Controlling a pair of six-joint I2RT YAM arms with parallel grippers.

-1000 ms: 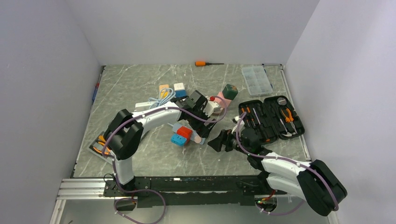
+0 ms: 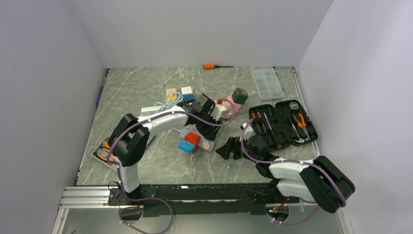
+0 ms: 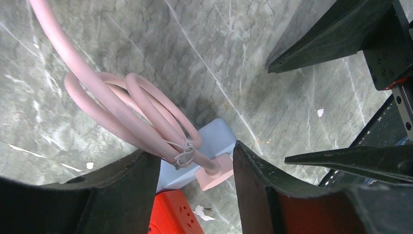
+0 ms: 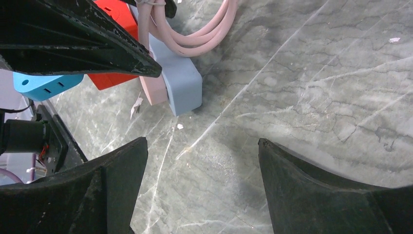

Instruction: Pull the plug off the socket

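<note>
A pale blue socket block (image 4: 182, 85) holds a pink plug (image 4: 153, 92) (image 3: 215, 173), whose looped pink cable (image 3: 122, 107) is tied with a small tie. My left gripper is over the plug, part open, with its fingertips either side of the cable near the plug; whether they touch it is unclear. My right gripper stands open just beside the socket block, with nothing between its fingers.
A red block (image 2: 192, 139) and a blue socket (image 2: 186, 146) lie beside the socket. Cables and blocks lie behind, an open tool case (image 2: 282, 126) to the right. The front middle of the table is fairly clear.
My left gripper has shifted slightly around the plug. The right arm has moved a little to the left from a second ago.
</note>
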